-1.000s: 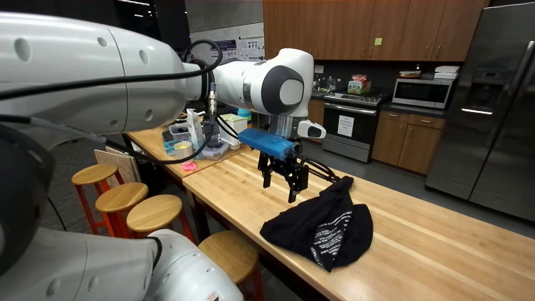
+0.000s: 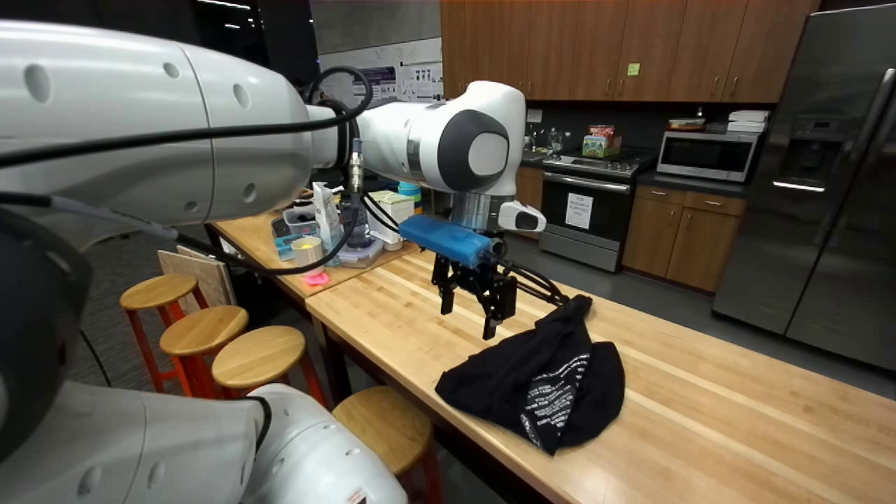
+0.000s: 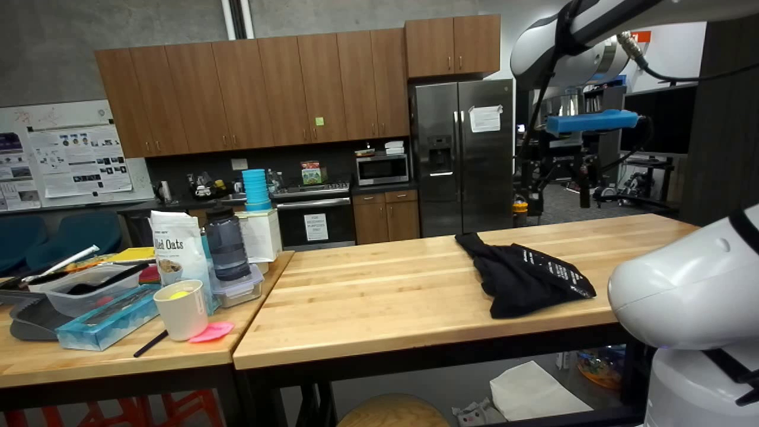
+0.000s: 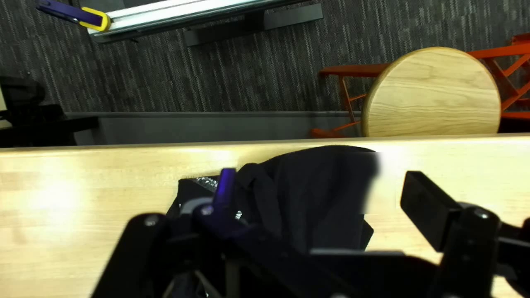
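Note:
A black cloth (image 2: 521,378) with white printed text lies crumpled on the wooden table (image 2: 705,420), close to its long edge in exterior view 1. Above the table hangs my gripper (image 2: 467,320), open, its two fingers well apart and nothing between them. Exterior view 2 has the same cloth (image 3: 526,274) toward the right part of the tabletop, with the gripper (image 3: 560,205) higher up and clear of it. Looking down in the wrist view, I see the dark cloth (image 4: 313,193) below the spread fingers, which partly cover it.
A side table at the left holds an oats bag (image 3: 178,245), a dark bottle (image 3: 226,245), a cream mug (image 3: 182,309) and a blue box (image 3: 107,320). Wooden stools (image 2: 258,357) line the table's edge. The tabletop around the cloth is bare.

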